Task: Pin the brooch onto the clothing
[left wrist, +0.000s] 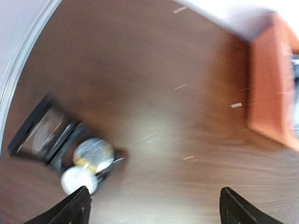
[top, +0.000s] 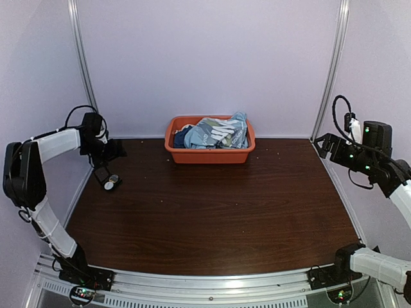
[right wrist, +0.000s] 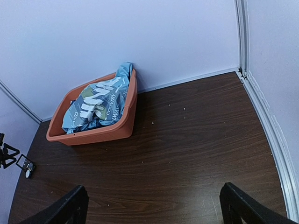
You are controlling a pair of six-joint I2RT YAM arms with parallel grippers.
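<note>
On the table's left side lies a small black case (top: pixel 101 175), its lid open, with round pieces at it. In the blurred left wrist view a gold-and-silver disc (left wrist: pixel 94 153), likely the brooch, sits in the case, and a white disc (left wrist: pixel 78 180) is beside it. My left gripper (top: pixel 120 149) hovers above the case, open and empty. Light blue printed clothing (top: pixel 217 131) lies bunched in an orange tub (top: pixel 210 156); the tub's wall hides its lower part. Over at the right wall, my right gripper (top: pixel 319 147) hangs open with nothing between its fingers.
The tub stands against the back wall, and darker blue cloth (top: pixel 182 136) shows at its left end. The brown table (top: pixel 212 218) is bare through the middle, front and right. Side walls stand close to both arms.
</note>
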